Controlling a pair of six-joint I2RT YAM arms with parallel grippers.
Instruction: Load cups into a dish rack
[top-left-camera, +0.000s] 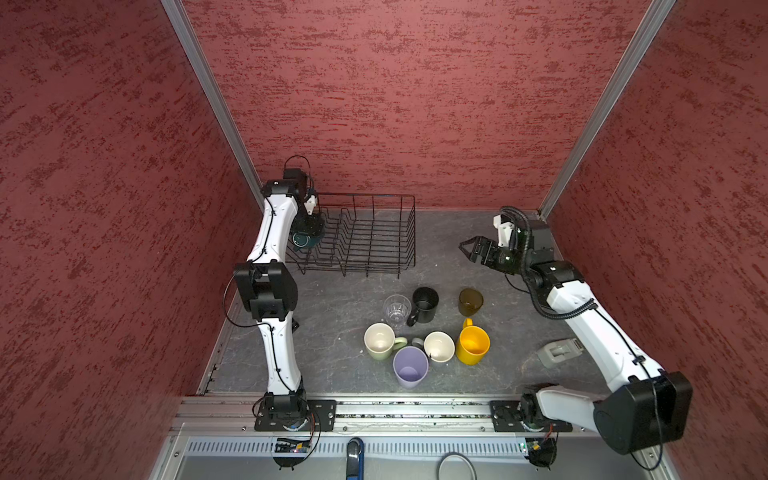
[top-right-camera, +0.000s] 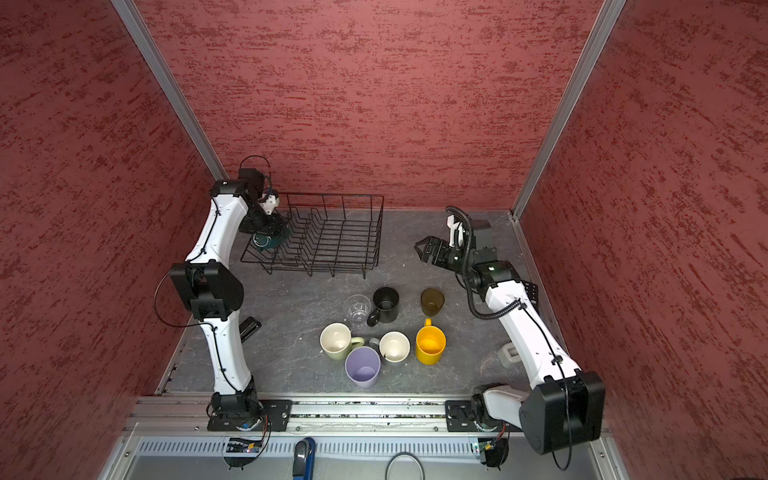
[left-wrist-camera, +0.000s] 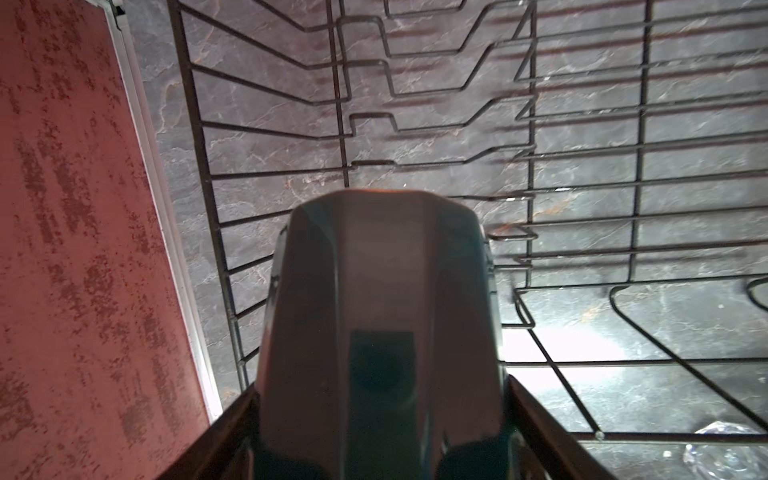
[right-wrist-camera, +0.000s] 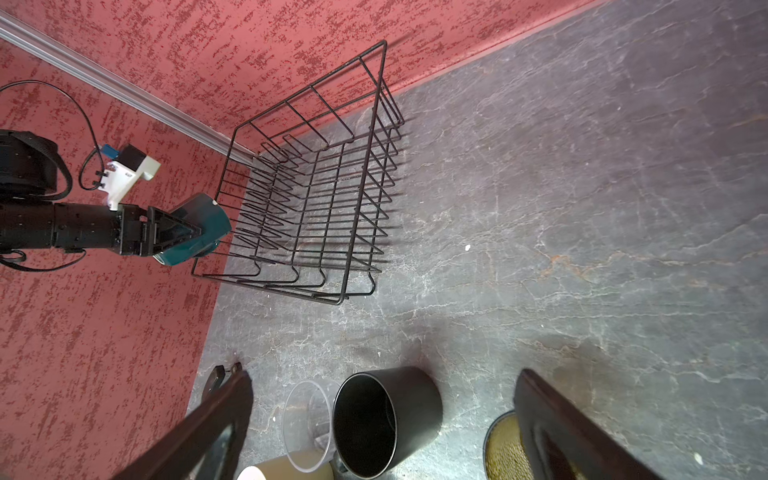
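Note:
A dark teal cup (right-wrist-camera: 197, 228) sits between the widely spread fingers of my left gripper (top-left-camera: 310, 227), tilted at the left end of the black wire dish rack (right-wrist-camera: 304, 288). It fills the lower middle of the left wrist view, where the teal cup (left-wrist-camera: 384, 304) hides the pads; their grip on it cannot be made out. My right gripper (top-left-camera: 468, 248) is open and empty, to the right of the rack. On the table stand a clear glass (top-left-camera: 397, 310), black mug (top-left-camera: 425, 302), brown cup (top-left-camera: 470, 301), yellow mug (top-left-camera: 473, 344), pale green mug (top-left-camera: 379, 342), purple cup (top-left-camera: 410, 365) and white mug (top-left-camera: 439, 347).
Most of the rack's floor (top-left-camera: 384, 236) is bare. A grey object (top-left-camera: 560, 352) lies at the far right beside the right arm. Open tabletop (top-left-camera: 448, 232) separates the rack from my right gripper.

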